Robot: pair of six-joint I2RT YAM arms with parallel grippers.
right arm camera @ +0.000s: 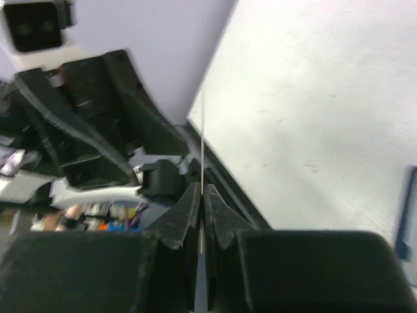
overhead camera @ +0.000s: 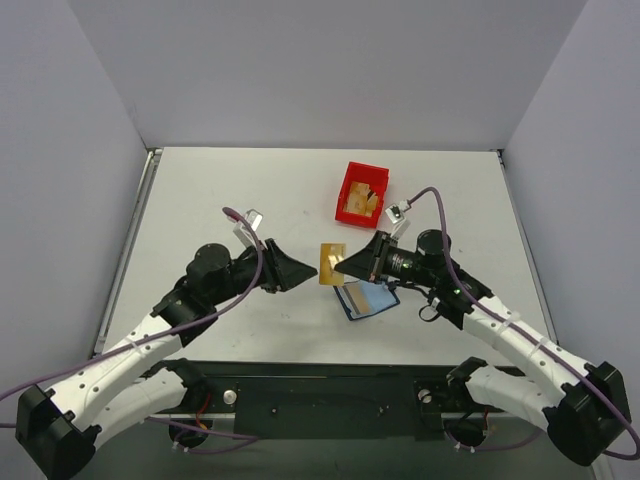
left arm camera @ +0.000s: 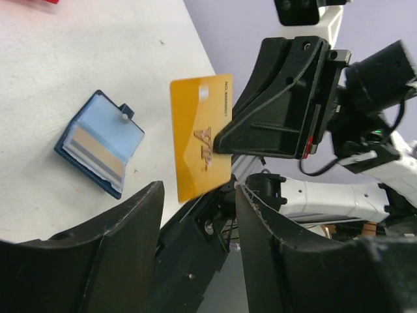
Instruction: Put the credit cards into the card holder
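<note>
A gold credit card (left arm camera: 195, 134) hangs above the table, its near edge pinched by my right gripper, which is shut on it. The right wrist view shows that card edge-on as a thin upright line. My left gripper stands open with an empty gap between its fingers, to the left of the card and apart from it in the top view. Below the right gripper, the blue card holder (overhead camera: 365, 298) lies unfolded on the table, partly covered by the right arm in the top view.
At the back of the table sits a red box (overhead camera: 345, 197) with several gold cards (overhead camera: 362, 199) in it. White tabletop (overhead camera: 240, 180) around the box and on the left is bare. The table's front edge (overhead camera: 300, 363) runs well in front of both grippers.
</note>
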